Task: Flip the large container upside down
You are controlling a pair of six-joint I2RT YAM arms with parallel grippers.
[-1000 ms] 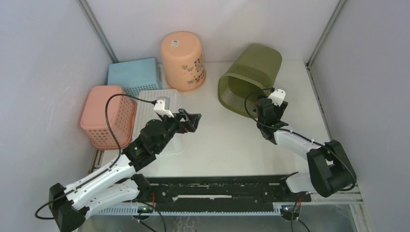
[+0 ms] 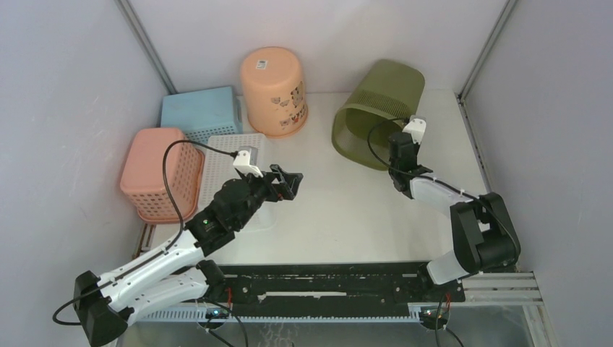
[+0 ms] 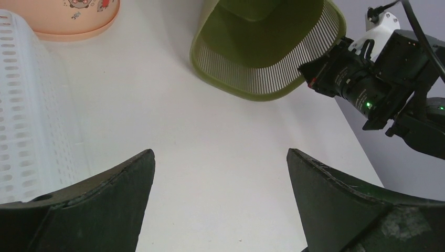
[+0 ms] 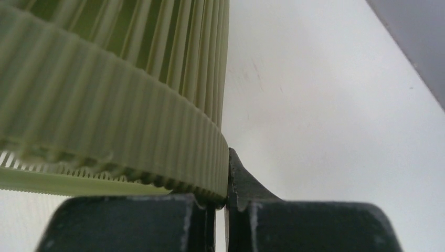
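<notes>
The large olive-green container (image 2: 387, 85) leans at the back right in the top view, its open mouth tipped toward the front left and its base toward the back wall. My right gripper is shut on the container's ribbed rim (image 4: 157, 131). In the left wrist view the container's rim (image 3: 265, 96) shows with the right gripper at its right side. Over the middle left of the table, my left gripper (image 2: 293, 182) stands open, apart from the container. Bare table shows between its fingers.
An upturned peach bin (image 2: 269, 79) stands at the back. Left of it are a blue basket (image 2: 199, 108), a pink basket (image 2: 155, 159) and a white basket (image 2: 217, 170). The table's middle (image 2: 347, 217) is clear. The right wall (image 2: 542, 144) is close to the right arm.
My right gripper has moved a little toward the back and right, and the container has shifted slightly back and right with it. The left arm is almost still.
</notes>
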